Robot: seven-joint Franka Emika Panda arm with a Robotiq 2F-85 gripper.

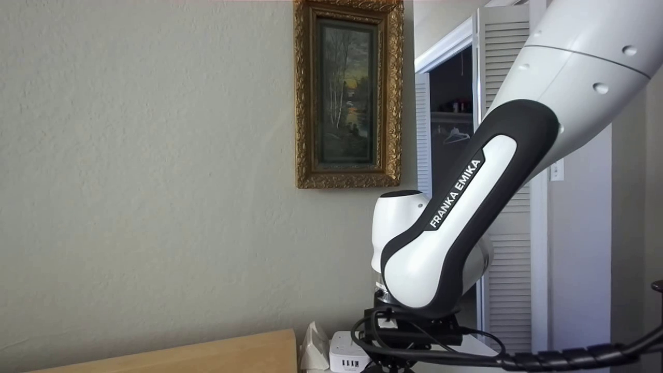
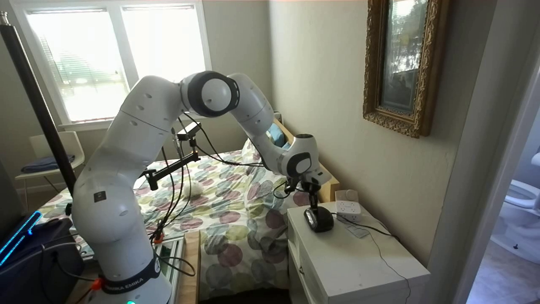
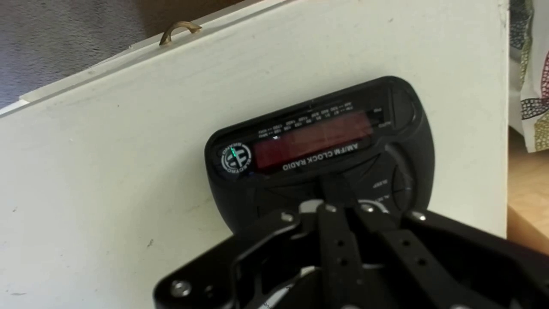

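A black AM/FM clock radio [image 3: 319,134] with a dark red display lies on the white cabinet top [image 3: 128,165] in the wrist view. My gripper is shut, its fingertips over the radio's button area. Nothing shows between the fingers. Exterior view 2 has the gripper [image 2: 312,203] pointing down at the radio [image 2: 319,220], close above it or touching; I cannot tell which. The gripper's body hides the radio's lower part in the wrist view.
Behind the radio, a white power strip [image 2: 348,208] stands near the wall, with cables trailing across the cabinet. A bed [image 2: 230,233] adjoins the cabinet. Toward the doorway, the cabinet top is mostly clear. A framed picture [image 1: 348,93] hangs on the wall.
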